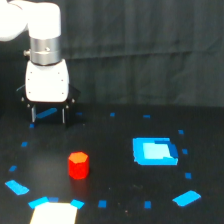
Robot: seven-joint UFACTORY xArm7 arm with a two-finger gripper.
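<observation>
My white gripper point(49, 112) hangs at the upper left of the camera view, its two dark fingers apart with nothing visible between them, low over the dark tabletop near a blue tape strip. A red hexagonal block point(78, 165) sits in the lower middle-left, below and right of the gripper and apart from it. On the right lies a blue square outline point(139, 152) with a light patch point(157, 151) inside it.
The dark table carries scattered small blue marks and strips point(186, 198). A pale object point(55, 213) is cut off at the bottom edge. The middle and right of the table are largely clear. A dark curtain point(150, 60) stands behind.
</observation>
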